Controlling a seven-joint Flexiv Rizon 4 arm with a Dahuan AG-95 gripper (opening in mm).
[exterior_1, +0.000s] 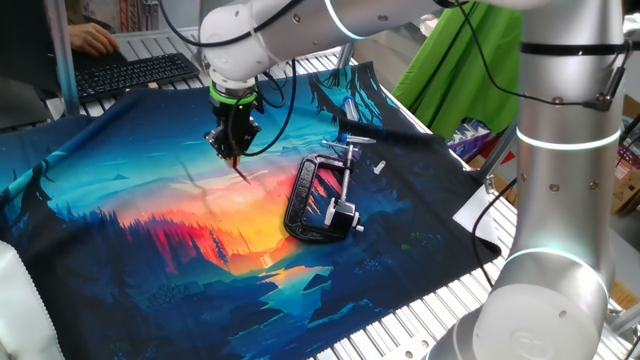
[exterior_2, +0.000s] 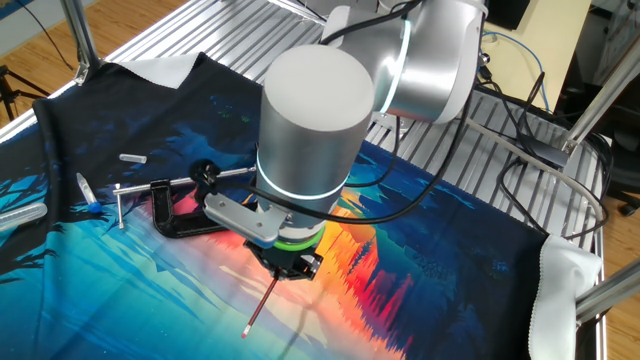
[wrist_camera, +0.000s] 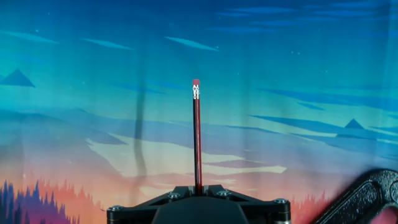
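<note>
A dark red pencil (wrist_camera: 198, 143) with a pink eraser and silver band is gripped by my black gripper; the fingers are shut around it and its eraser end sticks out. From the second exterior view the pencil (exterior_2: 261, 305) slants down and away from the gripper (exterior_2: 279, 272), above the printed cloth. In the first exterior view the gripper (exterior_1: 234, 160) hangs left of the black clamp, the pencil's (exterior_1: 243, 176) free end pointing down and to the right. The pencil's other end is hidden by the fingers.
The black C-clamp (exterior_1: 297, 205) lies on the colourful cloth (exterior_1: 160, 290). Past it are a small clear tube (exterior_2: 132, 158), a blue-capped tube (exterior_2: 86, 190) and a larger clear tube (exterior_2: 22, 216). A keyboard (exterior_1: 135, 75) with a person's hand is beyond the cloth. Much cloth is free.
</note>
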